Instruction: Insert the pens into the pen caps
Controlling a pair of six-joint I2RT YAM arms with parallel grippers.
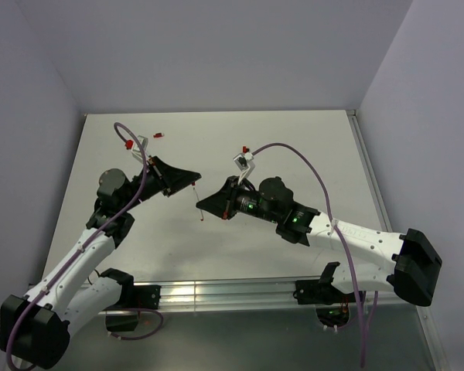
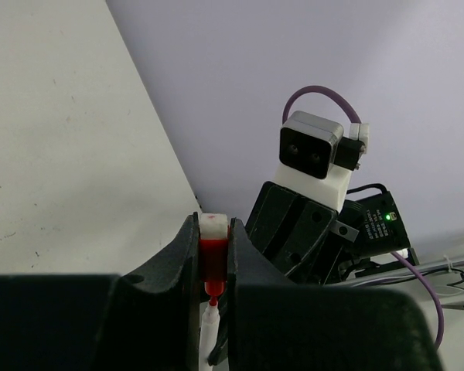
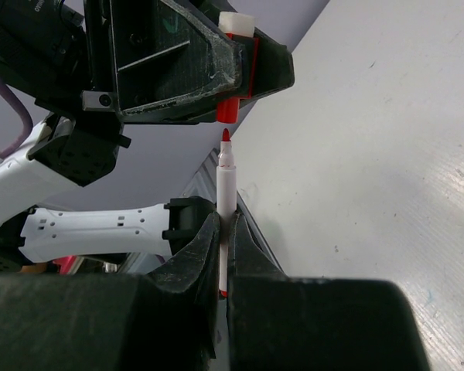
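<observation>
A red cap with a white end (image 2: 213, 255) is pinched between the fingers of my left gripper. My right gripper is shut on a white pen (image 3: 226, 188), which stands up from the fingers with its red tip toward the cap. In the right wrist view the cap's red mouth (image 3: 227, 110) is just above the pen's tip, with a sliver of gap between them. From the left wrist view, the tip appears at the cap's mouth, nearly lined up. In the top view the left gripper (image 1: 197, 178) is behind the right gripper (image 1: 200, 206).
A small red cap (image 1: 158, 135) lies on the white table (image 1: 294, 139) at the back left. Most of the table to the right and at the back is bare. Grey walls enclose both sides.
</observation>
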